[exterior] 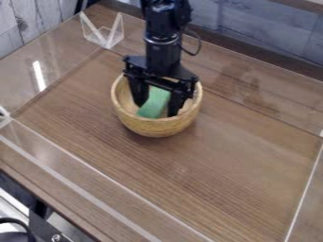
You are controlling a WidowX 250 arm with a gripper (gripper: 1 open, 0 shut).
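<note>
A tan round bowl [155, 126] sits near the middle of the wooden table, with a green object [155, 104] lying inside it. The black gripper [155, 87] is over the bowl from above, its open fingers reaching down on either side of the green object at the bowl's rim level. Whether the fingertips touch the object or the bowl cannot be told.
The wooden table [190, 184] is clear to the front and right. Its edges show at the upper left and right, and dark cable-like items lie at the lower left corner.
</note>
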